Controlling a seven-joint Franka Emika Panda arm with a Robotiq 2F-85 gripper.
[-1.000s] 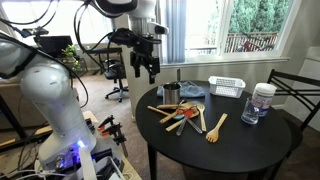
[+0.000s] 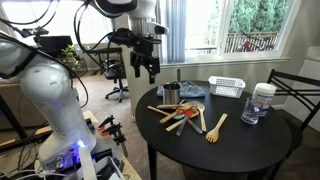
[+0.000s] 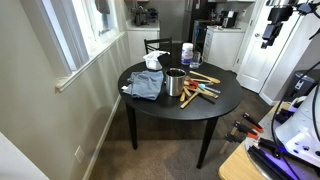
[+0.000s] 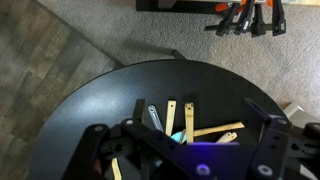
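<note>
My gripper (image 2: 145, 75) hangs high over the left edge of the round black table, its fingers spread with nothing between them. In the wrist view the gripper also shows a wide gap, with utensil handles on the table below it. A metal pot (image 2: 171, 93) stands near the table's far left side. Several wooden and coloured utensils lie spread in front of it. One wooden spatula (image 2: 215, 131) lies apart, to the right of the pile. A grey-blue cloth (image 3: 146, 85) lies beside the pot (image 3: 177, 80).
A white basket (image 2: 227, 86) sits at the back of the table. Toward the right stands a blue and white container (image 2: 258, 101). A dark chair (image 2: 297, 92) is close to the right edge. The front right of the tabletop is bare.
</note>
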